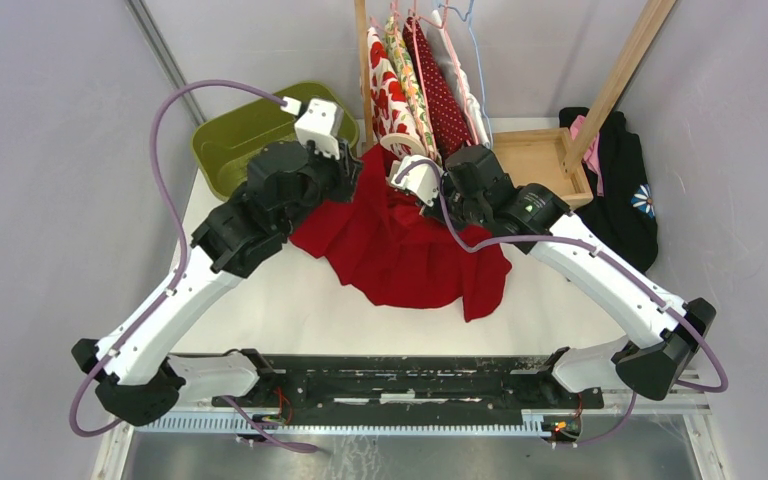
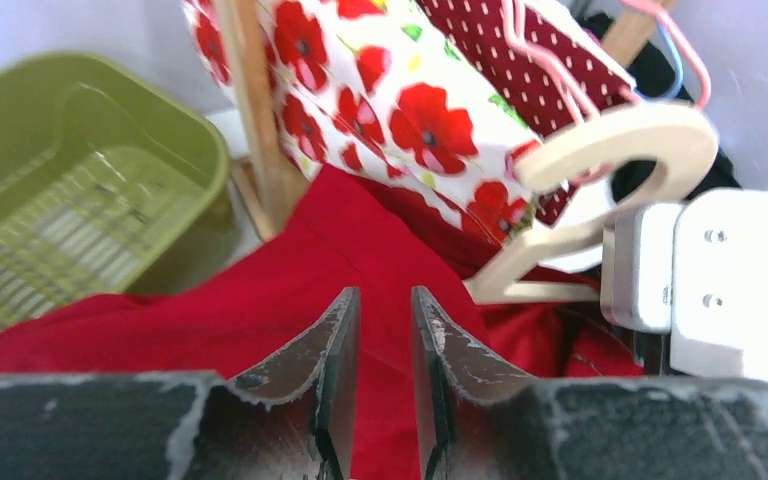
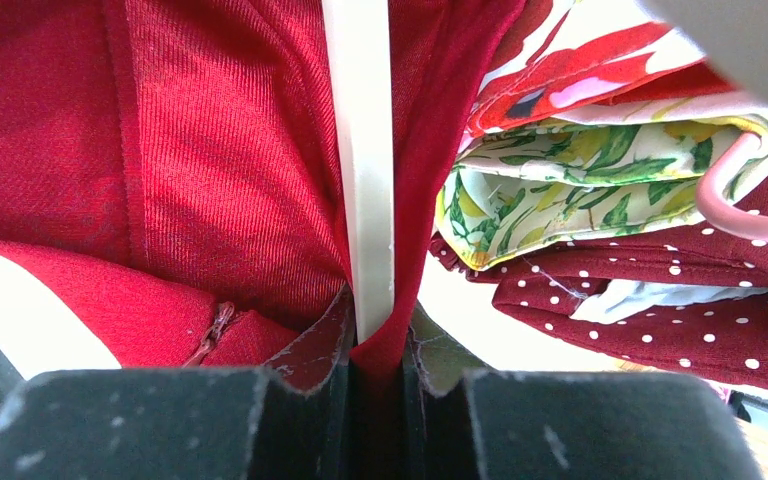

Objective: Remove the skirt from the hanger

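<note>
The red skirt (image 1: 420, 260) hangs and spreads over the white table below the rack. A cream hanger (image 2: 615, 180) with a round loop shows beside the right arm, its lower part going into the skirt. In the right wrist view, the hanger's pale bar (image 3: 365, 180) runs along the skirt's folds. My right gripper has red cloth bunched between its fingers, right at the bar's end. My left gripper stands with a gap between its fingers, over the skirt's left side; red cloth shows through the gap, apparently not pinched.
A green basin (image 1: 222, 155) lies at the back left. Several patterned clothes (image 1: 425, 90) hang on the rack close behind the skirt. To the right are a wooden tray (image 1: 525, 150) and a black garment (image 1: 620, 220). The table's front is free.
</note>
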